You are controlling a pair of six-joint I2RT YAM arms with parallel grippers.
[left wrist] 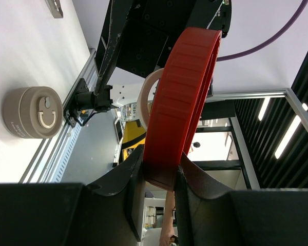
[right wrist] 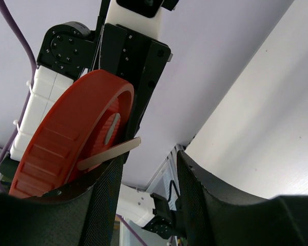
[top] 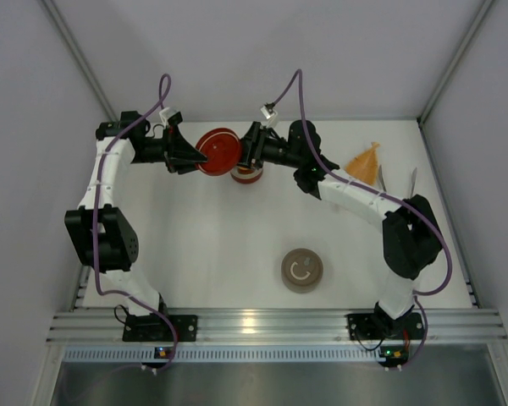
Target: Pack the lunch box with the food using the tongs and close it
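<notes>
A round red container part (top: 218,152), with a ribbed side, is held up above the table. My left gripper is shut on its rim. From its face a beige loop (left wrist: 148,95) sticks out. In the right wrist view this looks like a thin beige strip (right wrist: 113,152), its end near the gap between my right gripper's fingers. The right gripper is partly open beside the red part, not closed on anything. Below and behind stands another red container (top: 247,175), partly hidden. A brown-grey round lidded container (top: 301,271) stands on the front table.
An orange cloth (top: 364,165) lies at the back right, with metal cutlery (top: 412,182) beside it. The table's middle (top: 237,237) and left side are clear. Both arms meet closely at the red part.
</notes>
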